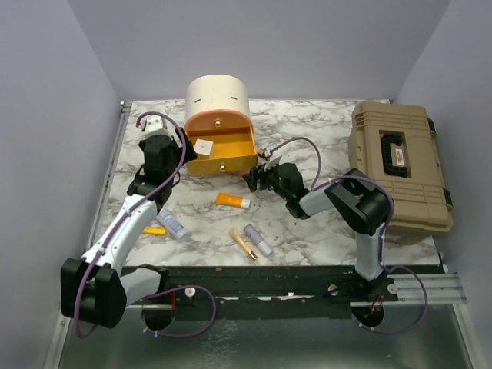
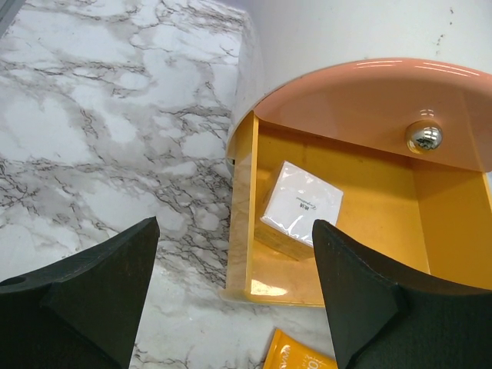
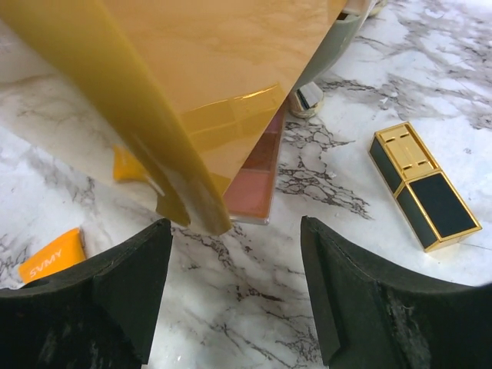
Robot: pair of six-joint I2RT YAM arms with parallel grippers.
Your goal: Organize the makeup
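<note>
A white dome-topped organizer has its orange drawer pulled out, holding a white box. My left gripper is part open beside the drawer's left end, nothing seen between its fingers. My right gripper is open just by the drawer's front right corner, empty, with a pink compact partly hidden under the drawer. A black-and-gold case lies to the right. An orange tube, blue tube, yellow item, tan tube and grey tube lie in front.
A large tan hard case fills the table's right side. The marble table is clear at front right and at the back between the organizer and the hard case.
</note>
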